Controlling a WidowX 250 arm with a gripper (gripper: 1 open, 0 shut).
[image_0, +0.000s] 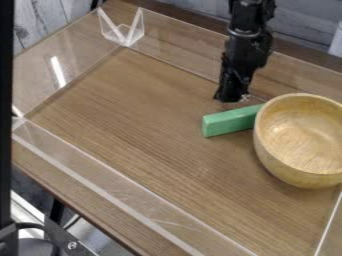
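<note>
My black gripper (231, 92) hangs at the upper middle, low over the wooden table, just behind a green block (229, 122). Its fingers look shut, with nothing seen between them, though they are small and dark. The green block lies at a slant, its right end against or close to a large tan bowl (297, 160) on the right.
The wooden table (134, 150) is clear across its left and front. Transparent walls line the back and left edges, with a clear angular piece (122, 30) at the back left.
</note>
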